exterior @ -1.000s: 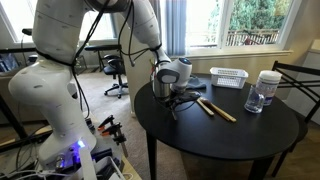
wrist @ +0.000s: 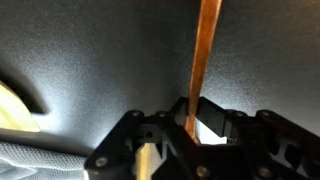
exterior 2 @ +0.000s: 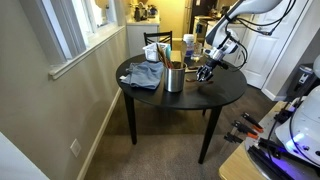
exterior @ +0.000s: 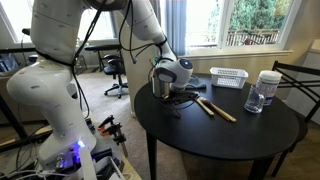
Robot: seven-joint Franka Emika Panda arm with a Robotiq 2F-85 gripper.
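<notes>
A thin brown wooden stick runs down from the top edge of the wrist view and passes between my gripper's fingers. The gripper is shut on it. In exterior view 1 the gripper is low over the left part of the dark round table. The held stick is too small and dark to make out there. From the other side, the gripper shows near the table's right part, beside a metal canister of utensils.
Two light wooden utensils, one of them a long stick, lie right of the gripper. A white basket and bottles stand farther back. Grey cloth lies near the canister. The table's front is clear.
The utensils, basket and bottles have not moved.
</notes>
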